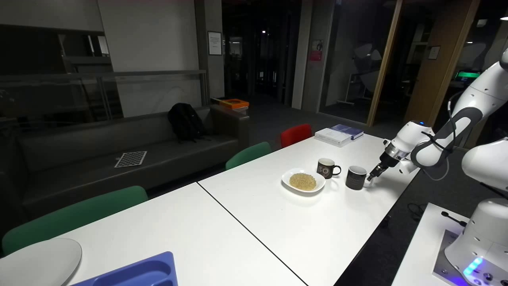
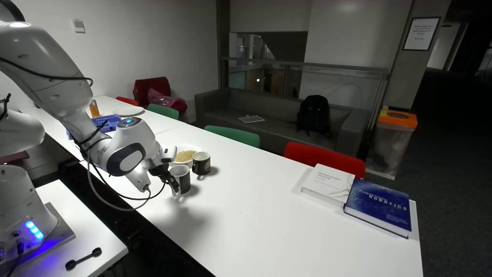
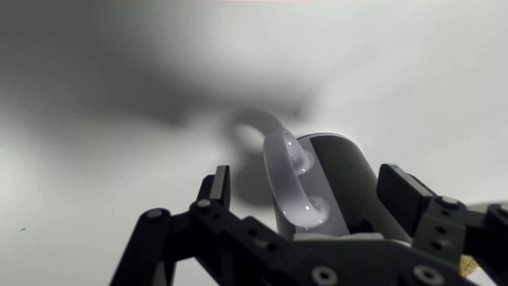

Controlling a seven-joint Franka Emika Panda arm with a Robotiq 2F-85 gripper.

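In the first exterior view a dark mug [image 1: 355,178] with a pale inside stands upright on the white table. My gripper [image 1: 370,179] is low at its right side, by the handle. Seen from the wrist, the mug's pale handle [image 3: 285,186] and dark wall [image 3: 345,176] lie between the spread fingers of my gripper. The fingers are open, with clear table showing between the left finger and the handle. The mug's top is partly hidden by the gripper's own body.
A second dark mug [image 1: 326,169] stands behind the first, beside a white plate [image 1: 290,185] of grain [image 1: 303,181]. Two books, one white [image 2: 328,183] and one blue [image 2: 379,203], lie at the table's far end. The table between books and mugs is clear.
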